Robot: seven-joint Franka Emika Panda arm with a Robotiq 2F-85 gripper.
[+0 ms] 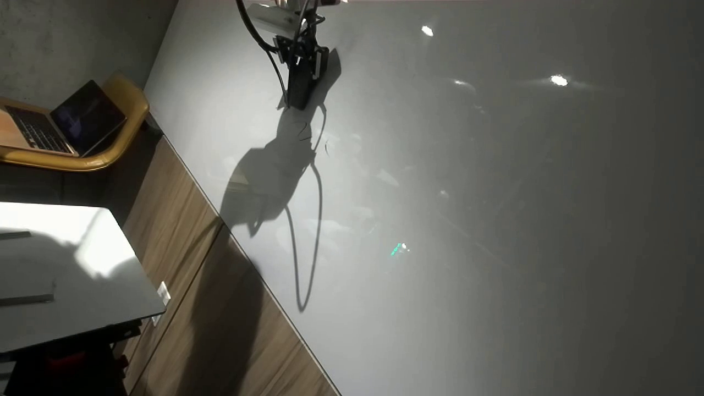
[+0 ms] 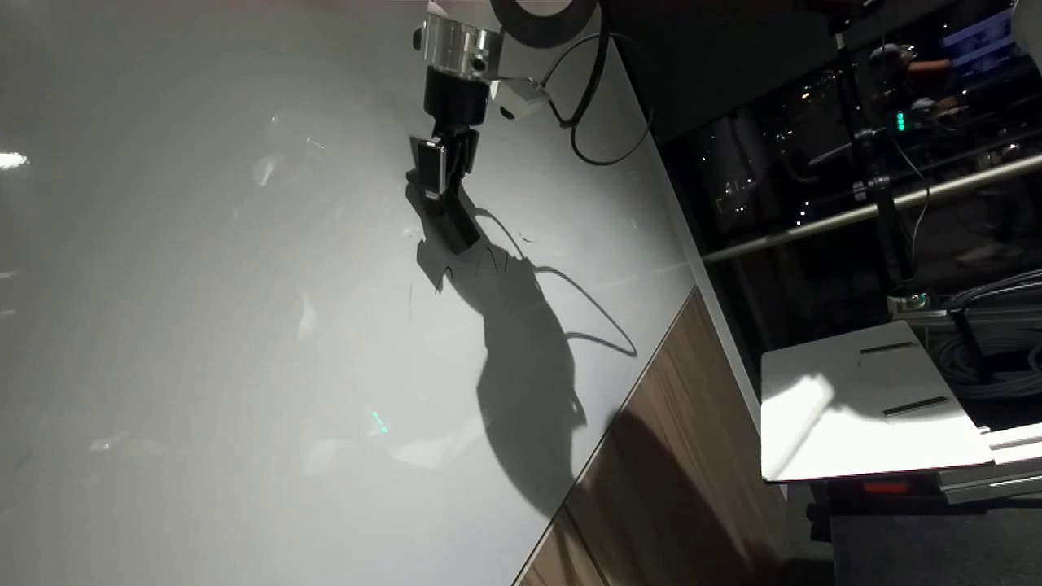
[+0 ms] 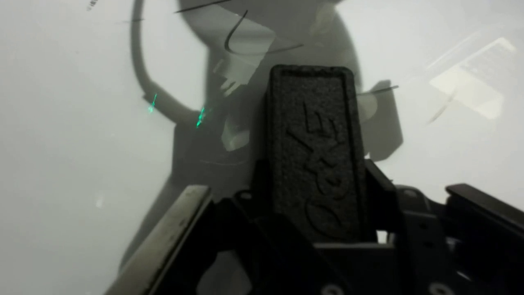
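Observation:
A dark block like a board eraser [image 3: 317,128], with raised edges and molded "EXPO" lettering on its face, is clamped in my gripper. Its two black fingers press its long sides, and the far end sticks out beyond them. In exterior view 1 the gripper [image 1: 304,76] is over the upper left of the whiteboard [image 1: 462,264]; exterior view 2 shows the block [image 2: 455,229] tilted against its shadow. Whether it touches the board I cannot tell. Thin black strokes lie just past its end, among them a curved stroke [image 3: 229,41] and a short line [image 3: 380,90].
A wood panel [image 1: 191,264] borders the board's lower left. Beyond stand a small white table [image 1: 79,284] and a yellow chair [image 1: 128,99] with a laptop [image 1: 86,119]. A loose cable [image 2: 640,137] hangs off the arm. Most of the board is bare.

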